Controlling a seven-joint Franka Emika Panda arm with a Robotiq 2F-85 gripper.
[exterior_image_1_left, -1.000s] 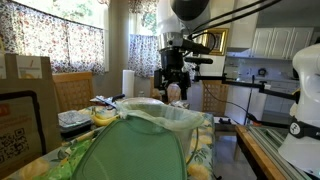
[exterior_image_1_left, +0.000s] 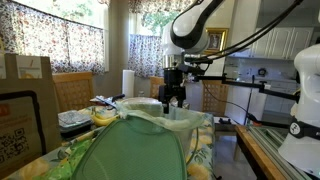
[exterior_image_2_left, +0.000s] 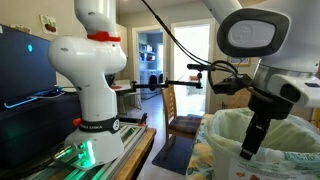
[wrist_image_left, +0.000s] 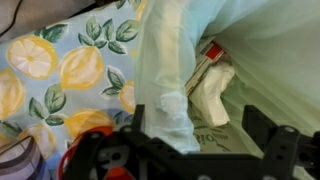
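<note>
A bin (exterior_image_1_left: 130, 150) with a green side carries a pale, translucent plastic liner (exterior_image_1_left: 185, 120) folded over its rim. My gripper (exterior_image_1_left: 174, 98) hangs at that rim, pointing down. In the wrist view my gripper is open, its dark fingers (wrist_image_left: 275, 140) far apart at the lower edge. Between them, as seen from above, runs the lined rim (wrist_image_left: 165, 75), not clasped. Inside the bin lie a crumpled white paper (wrist_image_left: 212, 95) and a reddish-brown piece (wrist_image_left: 208, 58). In exterior view 2 one finger (exterior_image_2_left: 254, 135) overlaps the liner (exterior_image_2_left: 285, 140); contact is unclear.
A lemon-print tablecloth (wrist_image_left: 85, 65) covers the table beside the bin. Close to the left finger stand a red round object (wrist_image_left: 85, 150) and a striped item (wrist_image_left: 20, 160). A cardboard box (exterior_image_1_left: 20, 130) and yellow fruit (exterior_image_1_left: 103, 118) are to the left.
The arm has shifted right in exterior view 1, and my gripper has come somewhat lower toward the bin's rim. The bin and liner look unmoved.
</note>
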